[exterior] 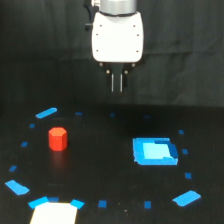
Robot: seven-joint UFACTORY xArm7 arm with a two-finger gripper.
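My gripper (pixel 117 82) hangs from the white arm (pixel 118 38) at the top centre, above the dark table; its two thin fingers stand a little apart, with nothing visible between them. A red hexagonal block (pixel 58 139) sits on the left side of the table. On the right lies a blue square (pixel 169 141) with a pale, nearly white inner area (pixel 156 151).
Blue tape strips (pixel 186 198) and small blue marks (pixel 103 204) are scattered over the table. A pale object (pixel 53 213) is cut off at the bottom left. The middle of the table is clear.
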